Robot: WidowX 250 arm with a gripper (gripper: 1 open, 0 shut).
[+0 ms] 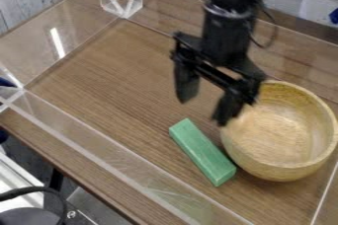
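My black gripper [211,86] hangs in the middle-right of the view over the wooden table, blurred, its fingers spread open and pointing down. Its lower right part is near the rim of a round tan bowl [278,140]. A green block [201,153] lies on the table just left of the bowl, below the gripper. I cannot make out anything between the fingers.
The wooden table [113,91] is clear on the left and middle. A clear plastic piece [121,0] stands at the back left. Dark cables [34,199] lie at the lower left corner.
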